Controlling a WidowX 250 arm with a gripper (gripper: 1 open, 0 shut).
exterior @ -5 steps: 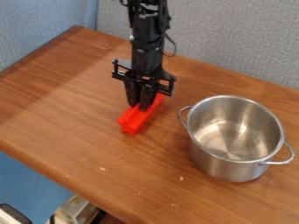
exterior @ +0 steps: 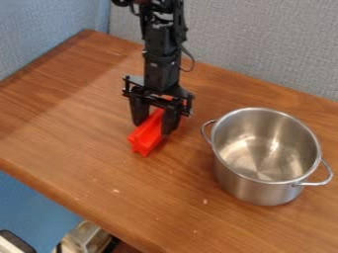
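Observation:
A red elongated block [exterior: 148, 138] lies on the wooden table at the centre of the camera view. My black gripper [exterior: 157, 111] is down over the block's upper part, its fingers around it and hiding some of it. Whether the fingers grip the block cannot be told.
A large steel pot [exterior: 264, 158] with two handles stands to the right of the block. The wooden table [exterior: 79, 109] is clear on the left and in front. Walls border the back and left, and a blue area lies beyond the front-left edge.
Over the last second my gripper has come lower around the block and shifted slightly left. The block has shifted slightly left with it. The pot has not moved.

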